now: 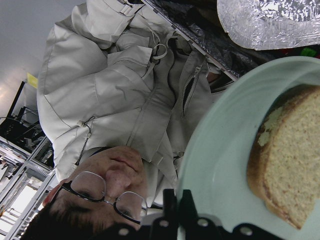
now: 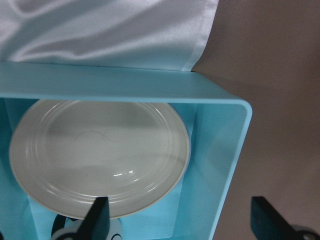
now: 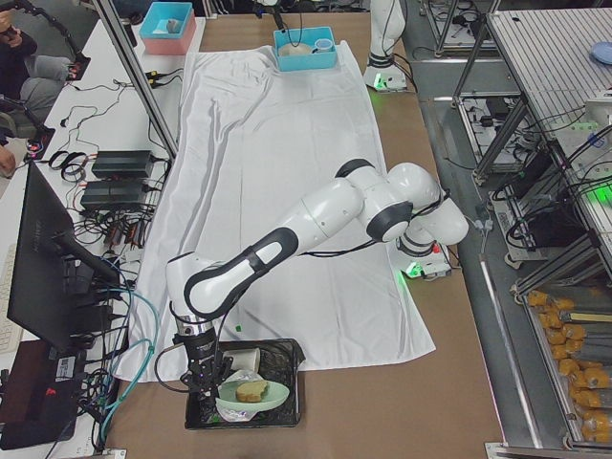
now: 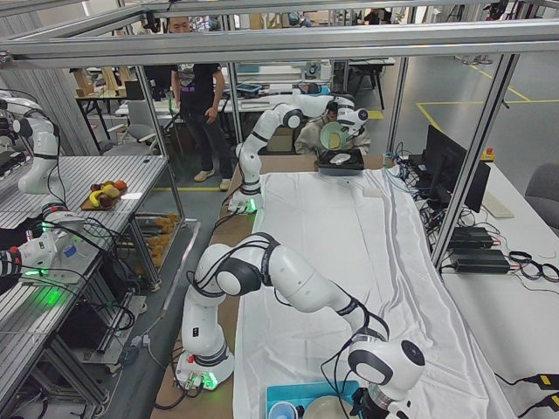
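Note:
My left gripper is shut on the rim of a pale green plate (image 1: 215,155) carrying a slice of bread (image 1: 285,155); it holds this over a black tray (image 3: 287,413) with a crumpled foil piece (image 1: 265,20). My right gripper stands open above a blue bin (image 2: 210,150), whose contents include a pale oval plate (image 2: 100,150) and, in the camera right view, a light cup (image 4: 282,412).
A white cloth (image 3: 258,134) covers the middle of the table (image 3: 402,382), clear between tray and bin. A person (image 1: 105,120) in a light jacket is close behind the tray. A monitor (image 3: 57,268) and cables line one side.

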